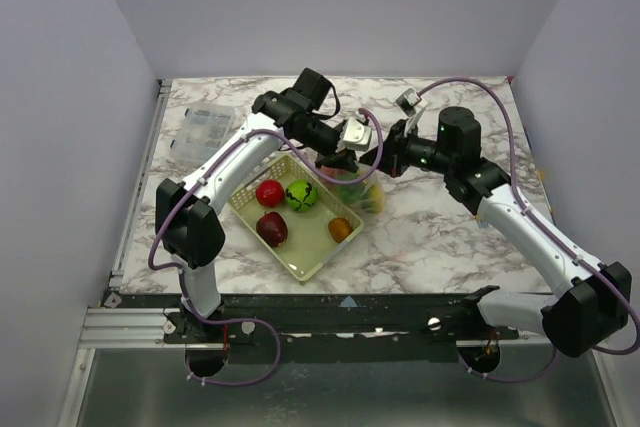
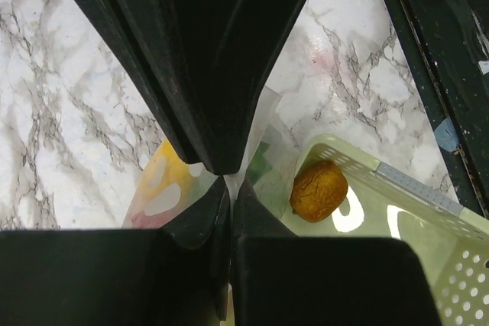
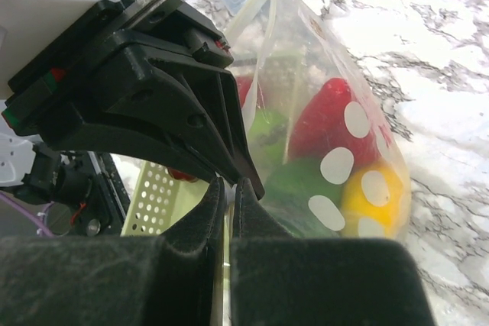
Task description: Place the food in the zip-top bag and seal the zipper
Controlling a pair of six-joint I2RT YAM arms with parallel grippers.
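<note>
A clear zip top bag [image 3: 294,85] printed with white dots stands at the table's middle. Red food [image 3: 330,116], green food [image 3: 298,181] and yellow food [image 3: 386,188] show through its film. My left gripper is shut, with the bag's thin film running between its fingertips at the rim. Right beside it my right gripper is shut too, and no food shows between its fingers. The fingertips of both nearly meet over the bag in the top view. The arms hide most of the bag's mouth, so the zipper's state cannot be told.
A pale green basket [image 1: 315,257] beside the bag holds a red tomato-like item [image 1: 269,193], a green striped ball [image 1: 301,195], a dark red item [image 1: 271,229] and a brown item [image 1: 340,229]. A clear container [image 1: 203,134] lies at the far left. The table's right side is clear.
</note>
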